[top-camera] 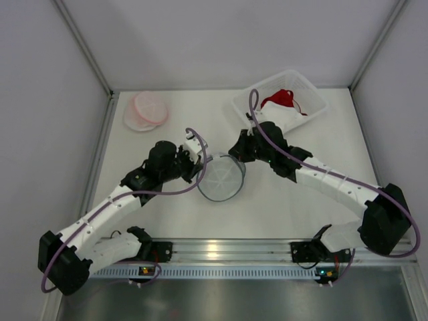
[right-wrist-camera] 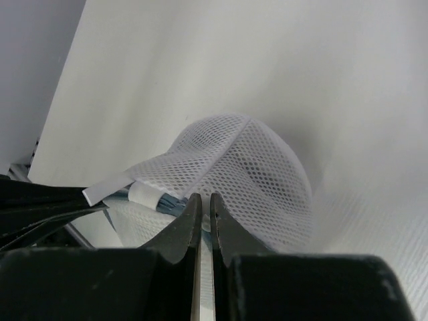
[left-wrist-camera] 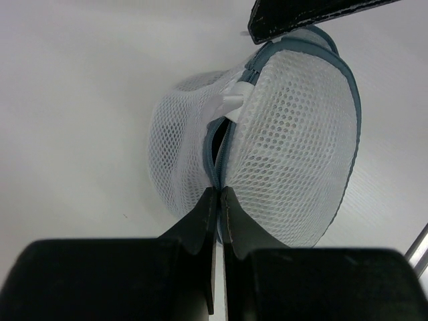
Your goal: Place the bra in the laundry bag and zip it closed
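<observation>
A round white mesh laundry bag (top-camera: 221, 179) with grey-blue edging lies at the middle of the table. My left gripper is shut on the bag's edge at one end of the zip. Beyond its fingertips, a short dark gap (left-wrist-camera: 219, 140) shows between the zip edges, with a white tab (left-wrist-camera: 234, 100) past it. At the bag's far right side, my right gripper is shut with its tips against the blue zip band (right-wrist-camera: 172, 204); whether the zip pull is between them cannot be made out. No bra can be made out inside the bag.
A white basket (top-camera: 317, 100) at the back right holds a red garment (top-camera: 281, 98) and a white cloth (top-camera: 279, 116). Pink-edged round mesh bags (top-camera: 147, 110) lie at the back left. The table is clear at front and far right.
</observation>
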